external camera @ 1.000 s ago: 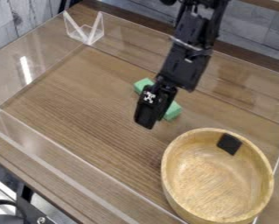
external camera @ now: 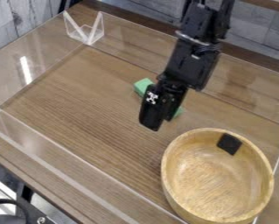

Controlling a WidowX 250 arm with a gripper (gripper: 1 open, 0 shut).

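Note:
The black robot arm reaches down from the top centre, with its gripper (external camera: 160,112) low over the wooden table (external camera: 72,114), open. A green object (external camera: 142,87) lies just behind the gripper and is partly hidden by it. Whether they touch cannot be told. A large tan round bowl (external camera: 218,197) sits at the front right, with a small black rectangle (external camera: 228,143) at its rear rim.
A clear plastic piece (external camera: 86,28) stands at the back left. The left and middle of the table are clear. Black cables (external camera: 13,208) lie at the bottom left corner.
The arm and gripper have shifted slightly to the right, now covering more of the green object. The bowl has not visibly moved.

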